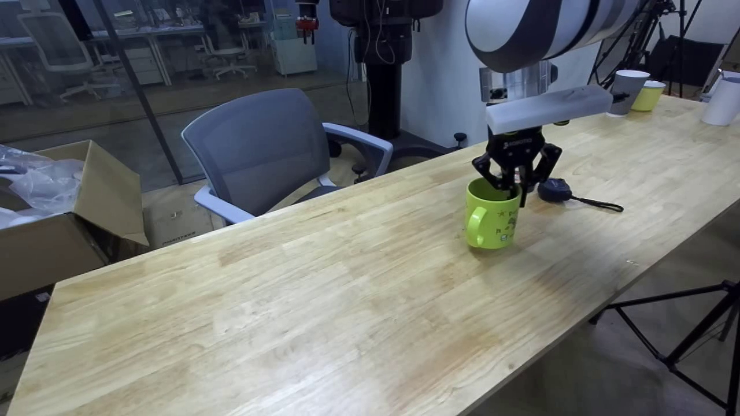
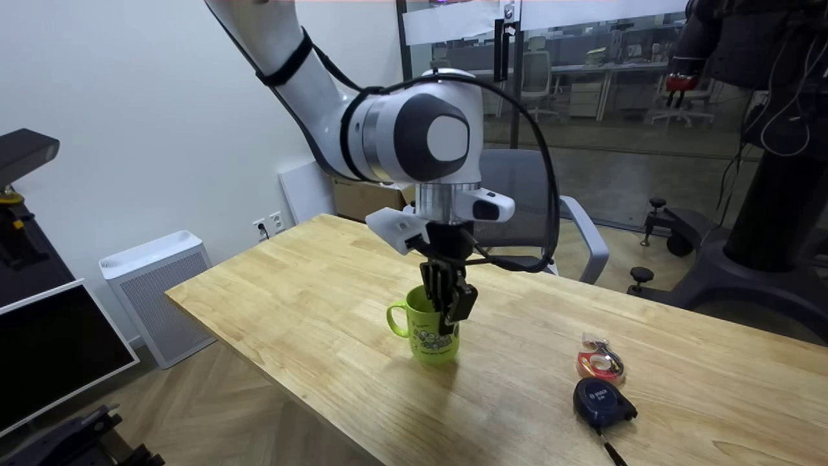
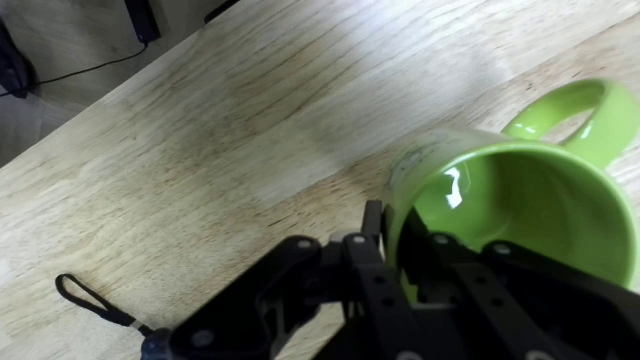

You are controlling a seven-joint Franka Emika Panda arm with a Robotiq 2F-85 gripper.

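Note:
A lime-green mug with a small printed pattern is upright at the table, its handle turned away from my fingers. My gripper is shut on the mug's rim wall, one finger inside the cup and one outside. In exterior view 2 the mug hangs below my gripper, its base at or just above the wood; I cannot tell whether it touches. The mug's inside looks empty where it shows, though my fingers cover part of it.
A dark tape measure with a wrist strap and a red tape roll lie on the table. Cups stand at the far right end. The table's left half is clear; a chair stands along its back edge.

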